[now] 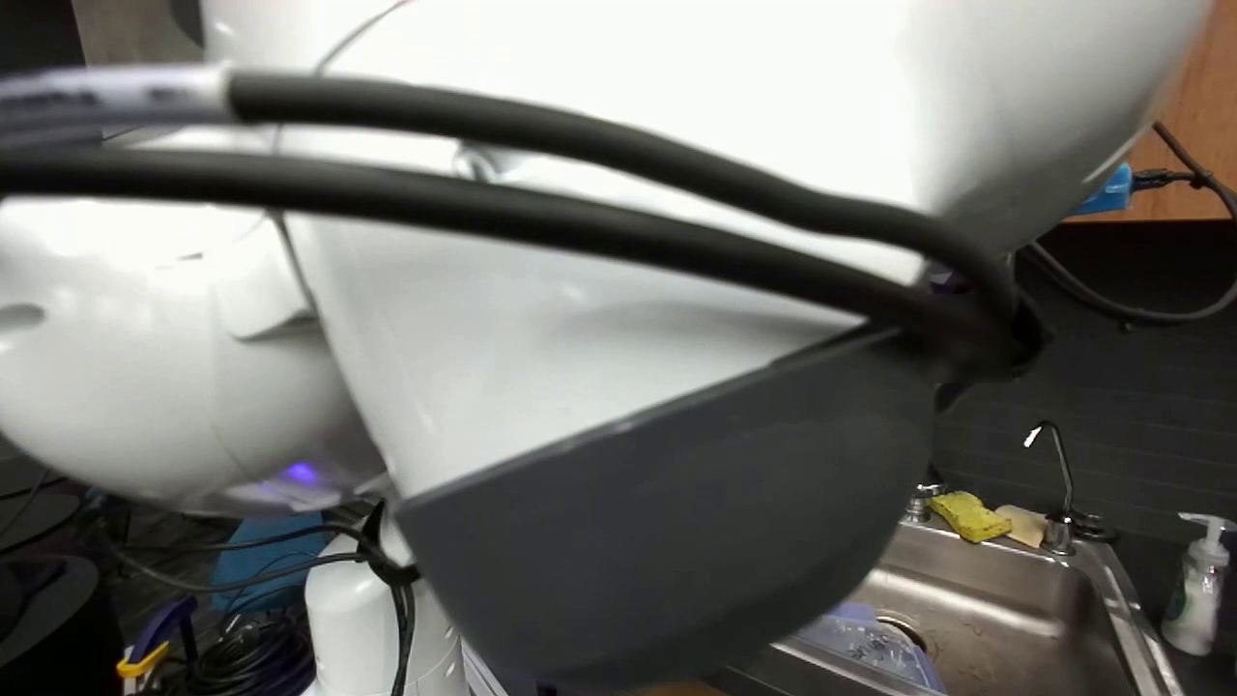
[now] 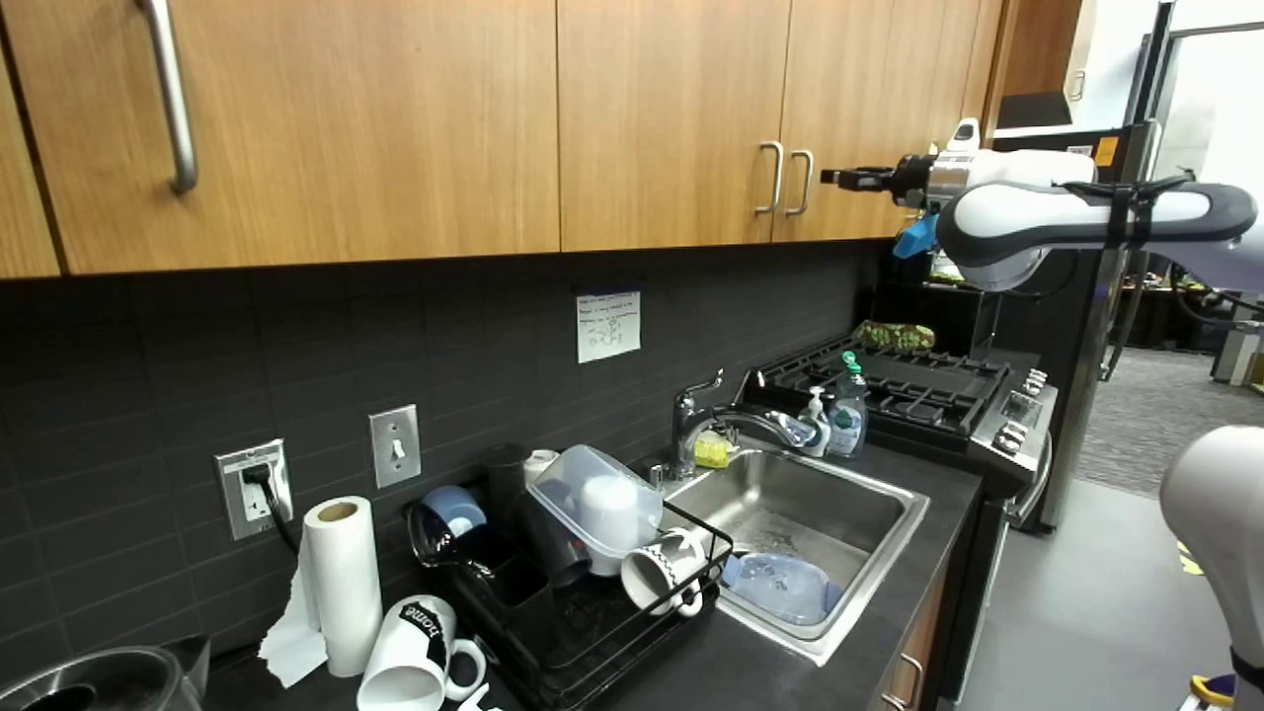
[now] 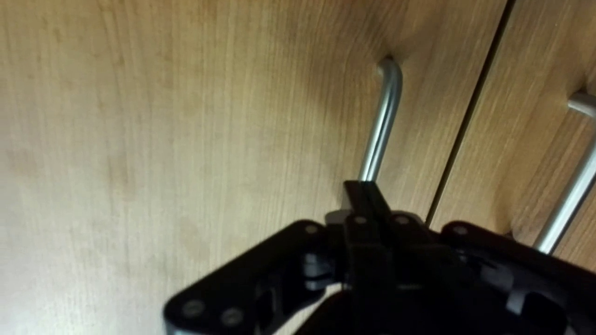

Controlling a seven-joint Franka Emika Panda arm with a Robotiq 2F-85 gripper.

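In the wrist view my gripper is shut, its black fingertips together with nothing showing between them. They overlap the lower part of a silver cabinet handle [image 3: 385, 106], which rises beyond them on a wooden door; whether they touch it cannot be told. A second handle [image 3: 572, 190] is on the neighbouring door, right of the dark seam. From the side, exterior view 2 has the gripper [image 2: 826, 177] pointing left at the upper cabinets, close to the paired handles [image 2: 800, 182]. The arm's white and grey links hide the gripper in exterior view 1.
Below the cabinets, a steel sink [image 2: 871, 480] holds a clear container. The dish rack [image 2: 557, 646] is full, and a stove [image 2: 936, 385] stands behind the sink. Black cables [image 1: 557, 128] run along the arm.
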